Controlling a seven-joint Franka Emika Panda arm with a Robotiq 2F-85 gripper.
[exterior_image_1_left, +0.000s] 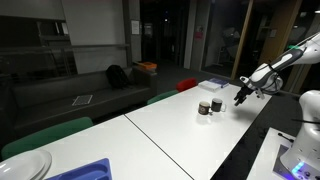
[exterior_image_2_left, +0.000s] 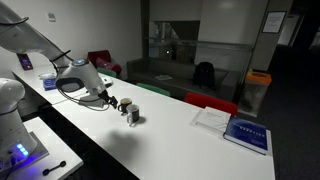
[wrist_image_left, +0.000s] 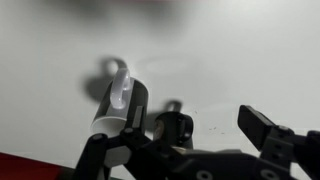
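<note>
Two mugs stand close together on the white table. One is a dark grey mug (exterior_image_1_left: 217, 105) with a pale handle, and it also shows as a grey mug (exterior_image_2_left: 133, 114) in the second exterior view. Beside it is a brownish mug (exterior_image_1_left: 204, 107). In the wrist view the pale-handled mug (wrist_image_left: 125, 100) lies at the left, and a dark mug (wrist_image_left: 174, 128) is partly hidden behind my gripper. My fingers there are spread wide, with no mug visibly held. From outside, the gripper (exterior_image_1_left: 240, 99) hovers beside the mugs.
Books and a white box (exterior_image_2_left: 212, 119) occupy the table's far end in the second exterior view. A blue tray (exterior_image_1_left: 85, 171) and stacked white plates (exterior_image_1_left: 25, 164) sit at the near left. The table's middle is bare. Chairs and a sofa (exterior_image_1_left: 75, 100) stand behind.
</note>
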